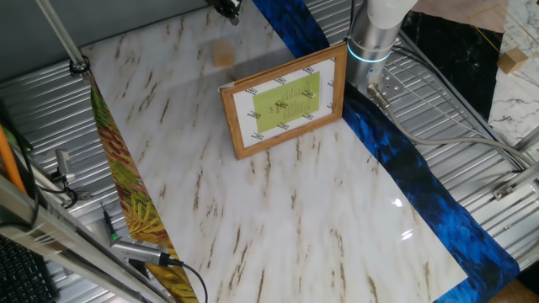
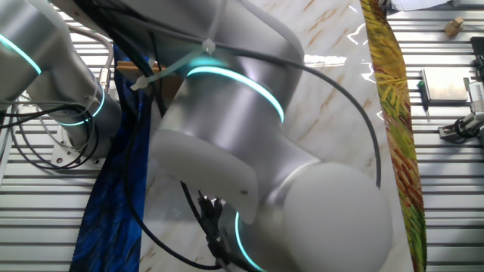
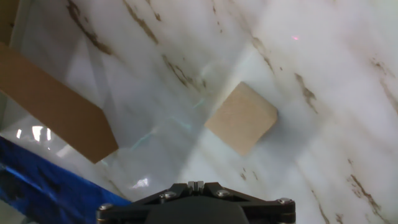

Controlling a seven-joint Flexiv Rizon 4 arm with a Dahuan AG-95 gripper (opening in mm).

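A small wooden block (image 3: 242, 118) lies on the marble-patterned tabletop, near the middle of the wrist view. The same block (image 1: 222, 53) shows toward the far end in exterior view 1, behind the picture frame (image 1: 285, 99). That frame has a wooden border and a green-and-white insert, and it stands upright. At the bottom edge of the wrist view my gripper appears shut, its fingertips together and nothing visible between them. The block is apart from it, ahead and slightly right. Only a dark part of the gripper (image 1: 226, 8) enters the top of exterior view 1.
A brown stand piece (image 3: 59, 102) angles in from the left of the wrist view. Blue cloth (image 1: 413, 177) runs along one table side, patterned yellow-green cloth (image 1: 139, 206) along the other. The near tabletop (image 1: 278, 227) is clear. My arm (image 2: 227, 113) covers much of exterior view 2.
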